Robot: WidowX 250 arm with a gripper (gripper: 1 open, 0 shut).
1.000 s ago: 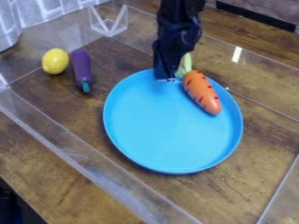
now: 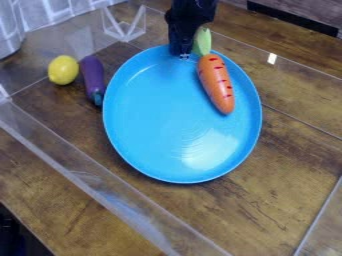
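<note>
A blue plate [image 2: 171, 130] lies on the wooden table with an orange toy carrot [image 2: 217, 85] on its right side, green top pointing up. At the plate's far rim my dark gripper [image 2: 187, 48] reaches down from the top; whether it is open or shut is hard to tell. A purple toy eggplant [image 2: 92, 78] lies left of the plate, and a yellow lemon [image 2: 63, 69] sits further left.
A clear plastic edge runs along the left and lower left. A white object [image 2: 7, 22] is at the top left corner. The table [image 2: 281, 170] is clear to the right and in front.
The plate, with the carrot on it, has moved toward the back and left along with my gripper at its far rim. The lemon and eggplant have stayed about where they were.
</note>
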